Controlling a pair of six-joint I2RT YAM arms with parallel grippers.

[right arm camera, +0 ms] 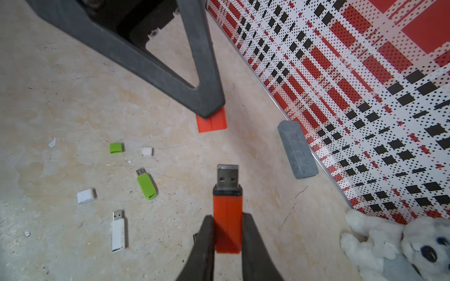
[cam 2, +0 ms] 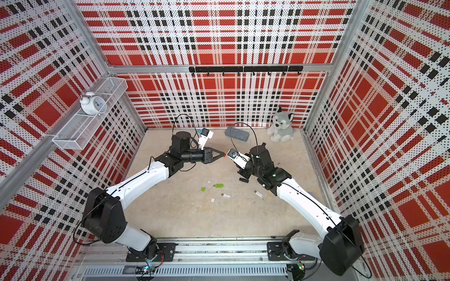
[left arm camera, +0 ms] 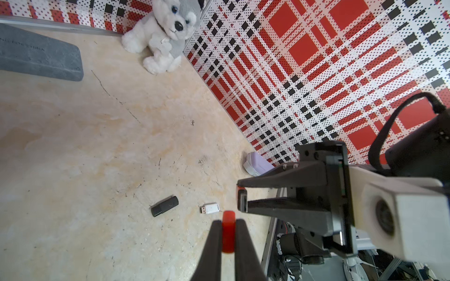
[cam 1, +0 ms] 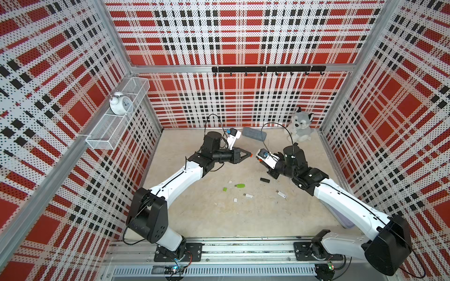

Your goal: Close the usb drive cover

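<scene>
My right gripper is shut on a red-orange USB drive (right arm camera: pixel 227 191), its bare metal connector sticking out past the fingertips. From the left wrist view, the drive's red body shows at the fingertips (left arm camera: pixel 260 183) of that gripper. My left gripper is shut on a red cap. Both grippers are raised above the table, tips facing and close together but apart in the right wrist view. The red drive's cap shows in my left one. A green drive (right arm camera: pixel 146 185), a white drive (right arm camera: pixel 118 234), a green cap (right arm camera: pixel 115 148) and a white cap (right arm camera: pixel 85 195) lie below.
A black drive (left arm camera: pixel 165 206) and a white one (left arm camera: pixel 210 208) rest on the table, with a second white cap (right arm camera: pixel 146 151). A grey case (cam 1: pixel 254 134) and a plush dog (cam 1: pixel 300 125) are at the back. The front of the table is clear except for a lilac box at the right.
</scene>
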